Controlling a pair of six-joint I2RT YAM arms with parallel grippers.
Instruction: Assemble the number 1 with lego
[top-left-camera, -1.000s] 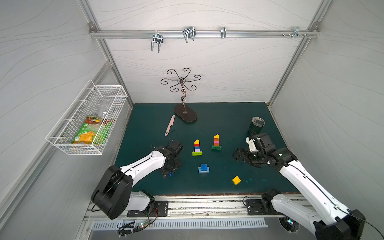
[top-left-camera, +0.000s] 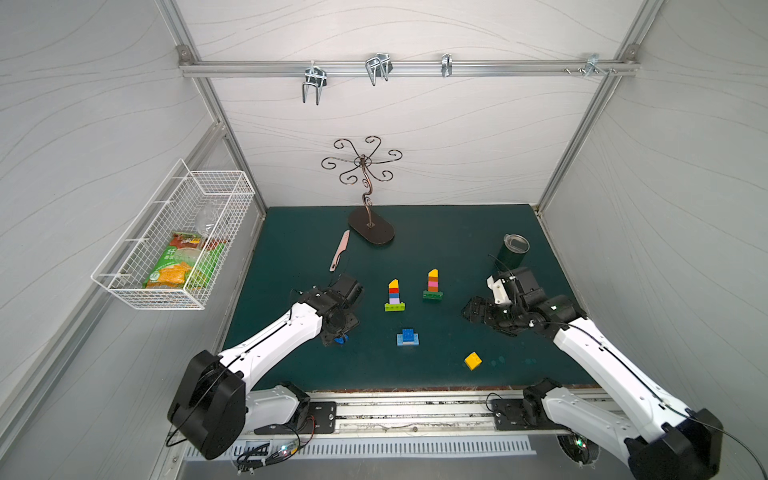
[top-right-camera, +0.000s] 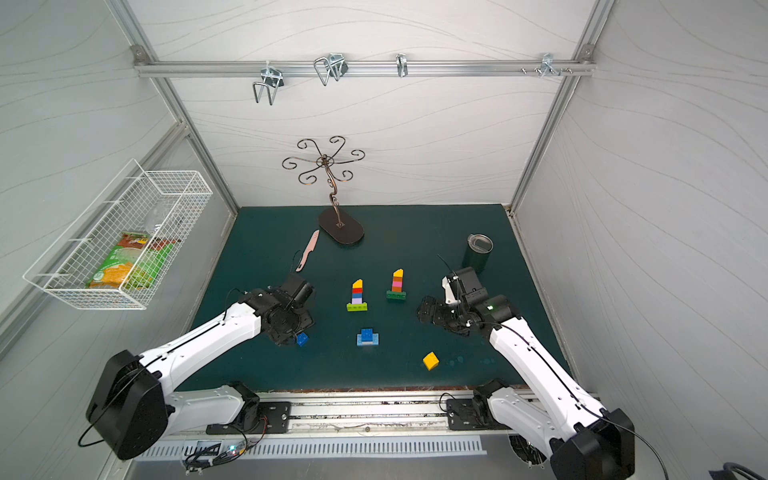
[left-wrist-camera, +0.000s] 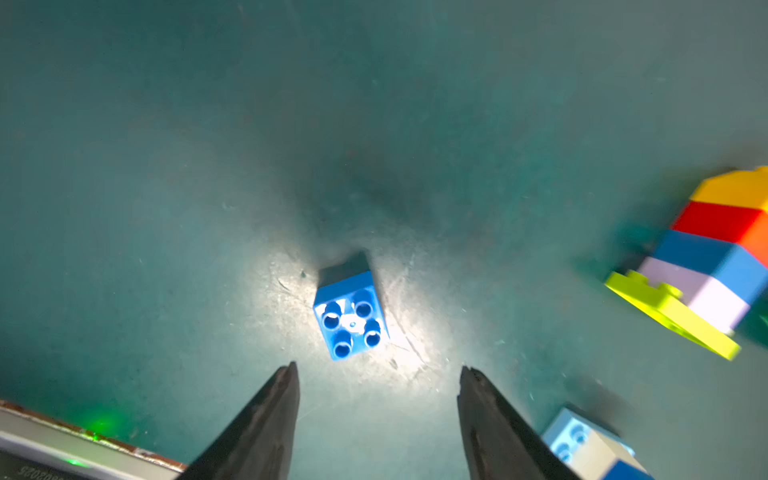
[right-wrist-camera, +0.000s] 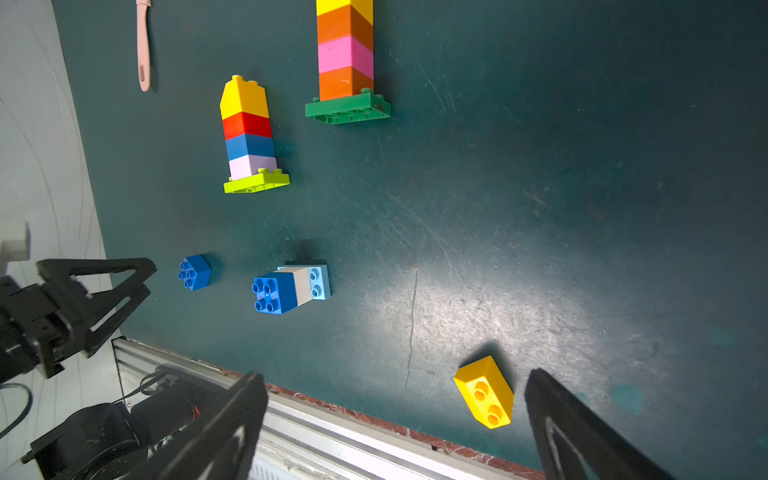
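A single blue brick (left-wrist-camera: 352, 317) lies on the mat, its hollow-looking tubes or studs facing the left wrist camera. My left gripper hangs above and beside it, part open, with nothing between its fingers. Right of that brick stands a short stack: light-blue base (right-wrist-camera: 319, 281), whitish piece (right-wrist-camera: 302, 285) and blue brick (right-wrist-camera: 275, 293) on top. A loose yellow brick (right-wrist-camera: 485, 392) sits near the front edge. My right gripper is open and empty, high over the table's right half. Two finished-looking towers stand farther back, one on lime (right-wrist-camera: 256, 182), one on green (right-wrist-camera: 349, 107).
A pink knife (top-left-camera: 339, 251) and a curled metal stand (top-left-camera: 370, 226) occupy the back left. A dark can (top-left-camera: 513, 251) stands behind the right arm. The wire basket (top-left-camera: 176, 240) hangs on the left. Mat between the stack and right gripper is clear.
The left arm has risen, its elbow farther out, and the blue brick shows more beside the gripper. The right arm has drifted slightly left. The bricks stay in place.
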